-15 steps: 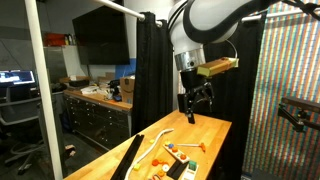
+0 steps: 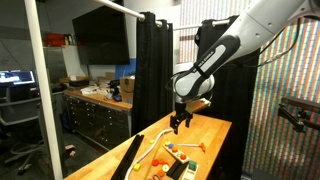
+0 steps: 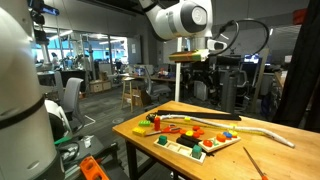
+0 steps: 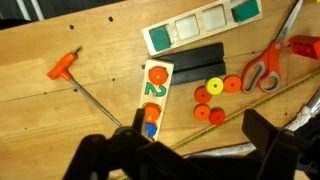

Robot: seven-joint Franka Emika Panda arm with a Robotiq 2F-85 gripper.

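Observation:
My gripper hangs open above the wooden table, its two dark fingers wide apart and nothing between them. In exterior view 1 the gripper (image 2: 182,124) is over the table's far part, clear of the surface. Under it, the wrist view shows a pale strip (image 4: 154,103) with orange discs, a green "2" and a blue piece. Beside it lie black blocks (image 4: 195,65) and loose red, orange and yellow discs (image 4: 215,86). An orange-handled tool (image 4: 62,66) lies to the left; red-handled scissors (image 4: 267,67) lie to the right.
A wooden tray (image 4: 200,24) with green and white squares lies at the wrist view's top. A yellow measuring tape (image 4: 240,112) and a whitish cord (image 4: 228,150) run near the right finger. Bare tabletop (image 3: 285,132) shows at the right in exterior view 2.
The arm has come down toward the table over the last second, moving away from exterior view 1's camera. The gripper stays empty, and the objects on the table look unmoved.

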